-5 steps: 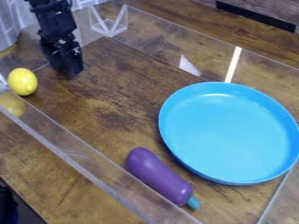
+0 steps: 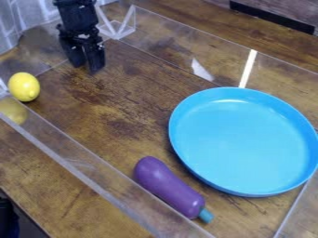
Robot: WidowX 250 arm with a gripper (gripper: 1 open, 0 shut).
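The black gripper hangs at the top left, low over the wooden board near the clear wall; whether it is open or shut is hard to make out. A yellow lemon-like object lies at the left edge, below and left of the gripper. A light blue round plate fills the right side. A purple eggplant-like toy lies at the bottom, left of the plate.
Clear plastic walls border the wooden surface along the left, back and front. The middle of the board, between the lemon and the plate, is free.
The gripper has shifted slightly to the right over the last second. The lemon, plate and purple toy have not moved.
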